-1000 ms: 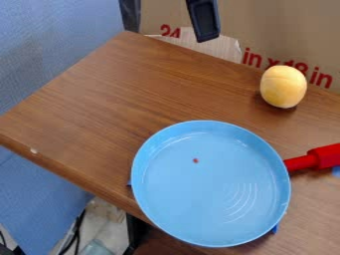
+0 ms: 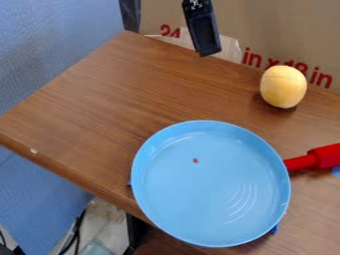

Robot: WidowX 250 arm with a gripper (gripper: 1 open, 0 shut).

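My gripper hangs at the top over the back of the wooden table, only one dark fingertip in view. A light blue pan with a red handle lies at the front right of the table, a small red speck inside it. A pale yellow round fruit sits at the back right, to the right of and below the gripper.
A cardboard panel stands along the back. The left and middle of the table are clear. Blue padding and cables lie beyond the table's left edge.
My gripper has come down very slightly at the top of the view. The pan and the fruit are unchanged.
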